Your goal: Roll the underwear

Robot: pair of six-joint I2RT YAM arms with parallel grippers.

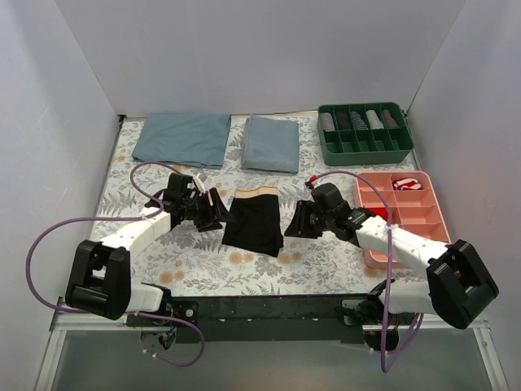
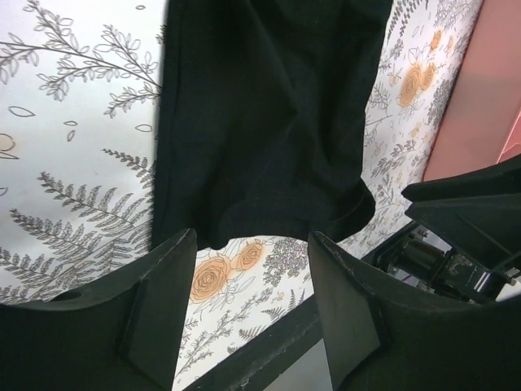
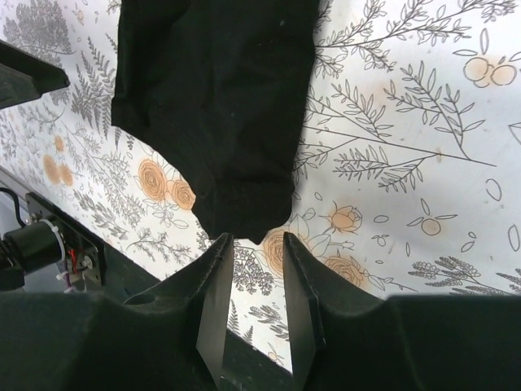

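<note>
Black underwear [image 1: 254, 221] with a tan waistband [image 1: 256, 192] lies flat on the patterned cloth, waistband toward the back. My left gripper [image 1: 220, 213] hovers by its left edge; in the left wrist view its fingers [image 2: 167, 277] stand apart, open and empty. To the right of the garment is my right gripper [image 1: 295, 228]. The right wrist view shows its fingers [image 3: 213, 301] partly apart with nothing between them, just short of the garment's lower corner [image 3: 244, 220]. The front edge of the fabric looks slightly bunched.
Two folded blue-grey cloths [image 1: 183, 138] [image 1: 271, 145] lie at the back. A green divided box [image 1: 365, 155] holding several rolled items stands back right. On the right is a pink divided box [image 1: 419, 213] with red items. Bare patterned cloth surrounds the underwear.
</note>
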